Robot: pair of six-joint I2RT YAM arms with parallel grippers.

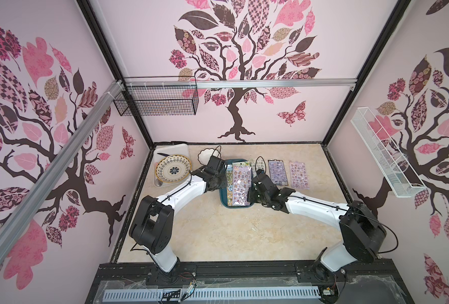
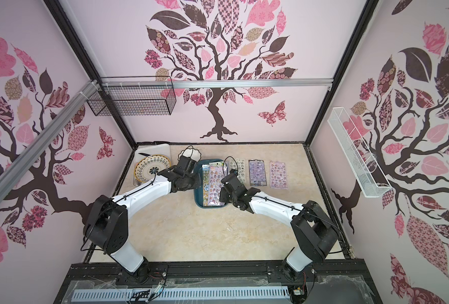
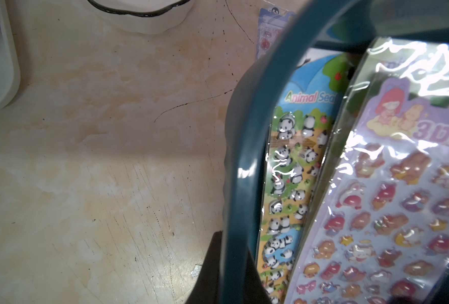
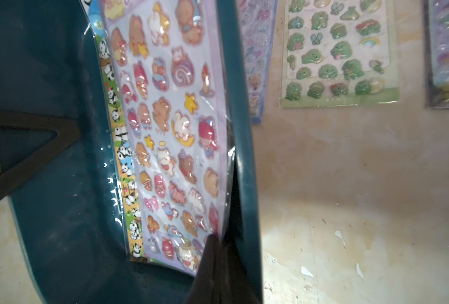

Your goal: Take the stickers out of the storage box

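Observation:
A teal storage box [image 3: 242, 152] on the tabletop holds a panda sticker sheet [image 3: 285, 182] and, stacked over it, a purple 3D bear sticker sheet [image 4: 168, 131]. My left gripper is shut on the box's left rim, which runs between its fingertips in the left wrist view. My right gripper is down at the inside of the box's right wall, by the lower edge of the bear sheet, shut with nothing clearly visible between its fingers.
Several sticker sheets [image 4: 338, 60] lie right of the box. At back left are a white tray with a patterned plate [image 1: 172, 168] and a white scalloped dish [image 1: 207, 155]. The front table is clear.

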